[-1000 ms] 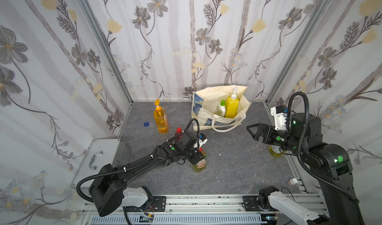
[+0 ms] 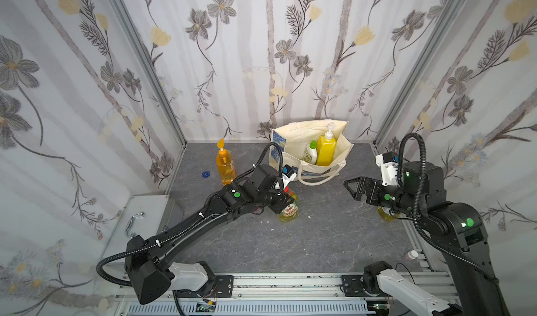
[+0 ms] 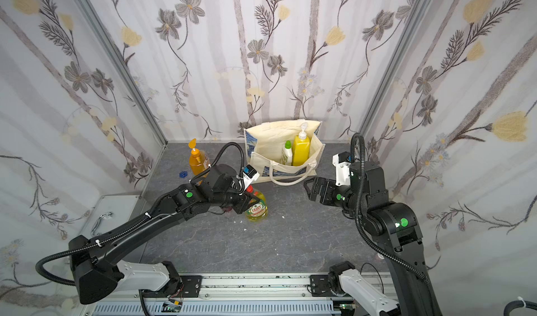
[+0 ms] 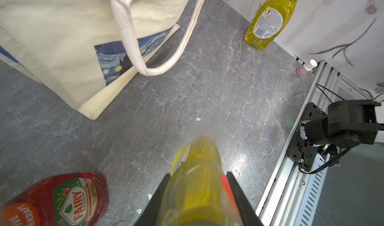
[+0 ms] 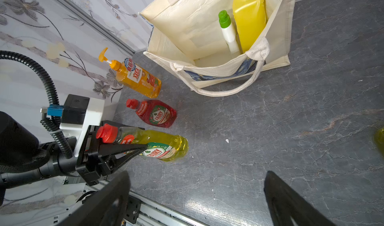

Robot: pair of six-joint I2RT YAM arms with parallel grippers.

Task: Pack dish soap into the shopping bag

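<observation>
My left gripper is shut around a yellow-green Fairy bottle [image 5: 170,146] with a red cap, one black finger crossing its label. In the left wrist view that bottle [image 4: 196,186] fills the space between the fingers, seen along its length and blurred. The bottle appears raised off the table. Behind it stands the cream shopping bag [image 2: 291,167], its mouth open, with a yellow pump bottle [image 2: 326,150] and a green-capped white bottle [image 2: 310,152] inside. My right gripper [image 2: 360,188] hangs empty right of the bag, its fingers spread wide in its wrist view.
A red Fairy bottle [image 5: 160,113] and an orange pump bottle [image 5: 140,78] stand left of the bag. Another yellow-green bottle [image 4: 272,18] stands near the right wall. The bag's looped handle [image 4: 160,68] droops in front. Mid-table is clear.
The left gripper has risen with the yellow-green bottle and drawn nearer the bag. The right arm has shifted slightly.
</observation>
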